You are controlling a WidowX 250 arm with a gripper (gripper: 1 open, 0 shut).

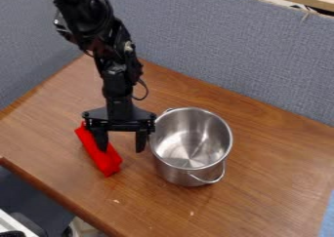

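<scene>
A red elongated object [104, 158] lies diagonally on the wooden table at the left, beside a steel pot [192, 143] with loop handles. My black gripper [120, 141] is low over the red object's upper end, its two fingers spread apart, one above the object and one near the pot's left rim. Whether the left finger touches the red object is hard to tell.
The wooden table [268, 177] is clear to the right of the pot. Grey padded walls [248, 56] stand behind. The table's front left edge runs just past the red object.
</scene>
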